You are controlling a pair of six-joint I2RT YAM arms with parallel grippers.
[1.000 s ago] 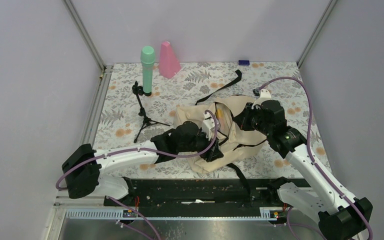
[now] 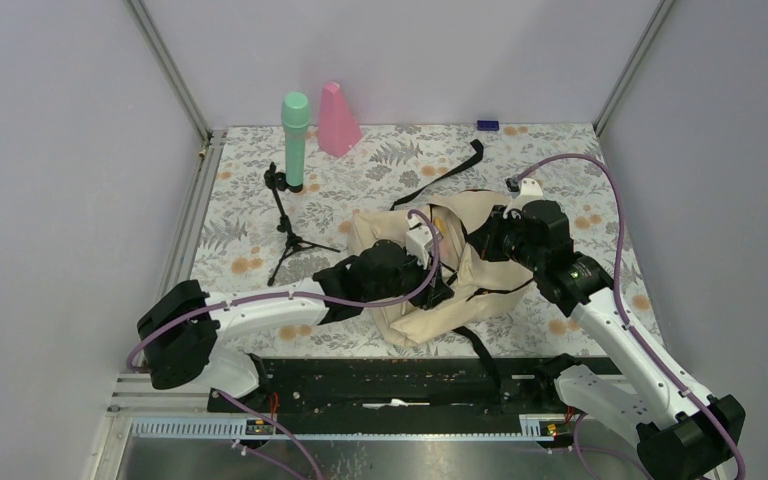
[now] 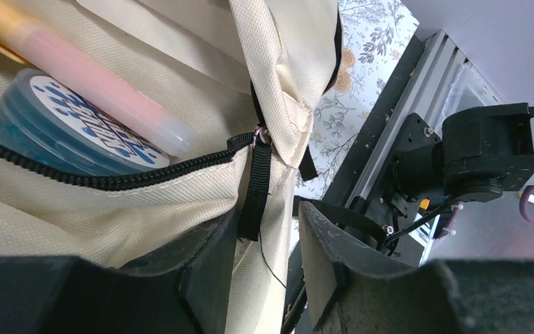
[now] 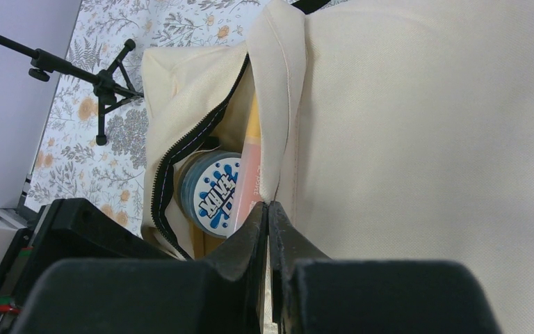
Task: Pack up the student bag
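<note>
The cream cloth bag [image 2: 495, 305] lies on the table, its mouth partly unzipped. Inside are a tub of blue slime [image 3: 76, 132] with a white label and a pink-and-yellow tube [image 3: 90, 76]. A black zipper pull tab [image 3: 256, 191] hangs at one end of the zipper [image 3: 146, 177]. My left gripper stands part open around this tab, one finger on each side; the tab's lower end lies close to the left finger. On the other side of the mouth, my right gripper is shut on the edge of the bag's cloth flap [image 4: 278, 90].
A black tripod [image 2: 288, 230], a mint-green bottle-like object [image 2: 296, 140] and a pink block [image 2: 337, 125] stand at the back left. A small dark blue box [image 2: 487, 126] lies at the back edge. Black straps [image 2: 440, 177] trail from the bag.
My left gripper has shifted slightly right and up in the top view, along the bag's opening. The right arm and the bag look unmoved.
</note>
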